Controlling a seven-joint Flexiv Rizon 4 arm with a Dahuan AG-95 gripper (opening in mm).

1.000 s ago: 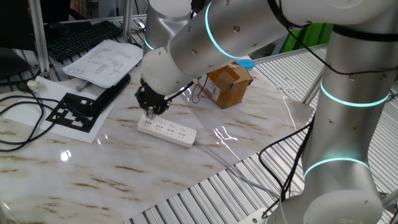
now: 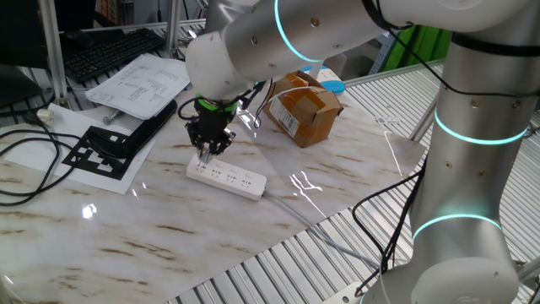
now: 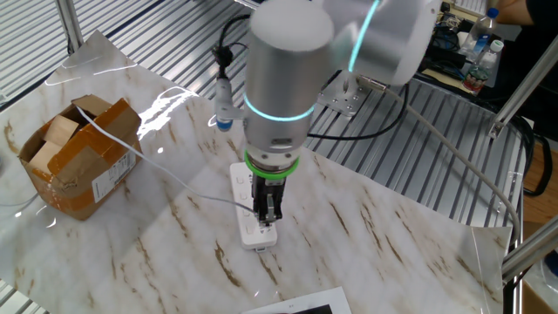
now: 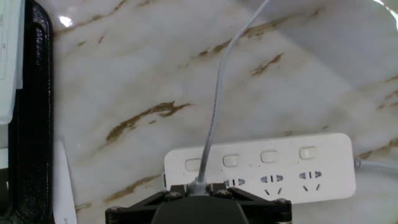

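Observation:
A white power strip (image 2: 226, 179) lies on the marble-patterned table, its row of switches and sockets facing up in the wrist view. At the strip's left end in that view, my gripper is shut on the grey plug (image 4: 198, 185) of a thin cable (image 4: 219, 93). The plug sits over the end socket, which the fingers and plug cover. Whether its prongs are in the socket cannot be seen. From exterior view 2, the gripper (image 3: 268, 218) points down onto the near end of the strip, with the cable running off left towards the box.
An open cardboard box (image 3: 74, 166) stands beside the strip with clear table between. A black tray-like object (image 2: 135, 139) and a printed marker sheet (image 2: 101, 156) lie to the strip's left in exterior view 1. The strip's own cord (image 2: 312, 224) trails towards the robot base.
The wrist and forearm have risen and tilted, so the green ring shows more clearly above the gripper. The fingertips stay at the same end of the strip, and the strip has not visibly moved.

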